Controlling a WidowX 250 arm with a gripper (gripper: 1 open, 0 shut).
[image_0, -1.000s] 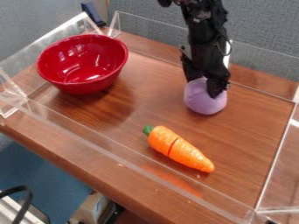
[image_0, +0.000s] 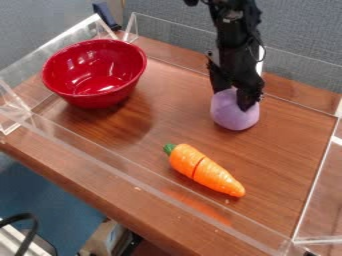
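My dark gripper (image_0: 235, 85) reaches down from the top of the camera view onto a round purple object (image_0: 234, 115) at the middle right of the wooden surface. The fingers are at the upper part of it and partly hide it; whether they are closed on it I cannot tell. A red bowl (image_0: 94, 91) stands at the upper left. An orange toy carrot (image_0: 205, 171) with a green tip lies toward the lower right.
Clear plastic walls border the wooden tabletop (image_0: 147, 135) on the sides. The middle of the surface between bowl, purple object and carrot is free. Grey panels stand behind.
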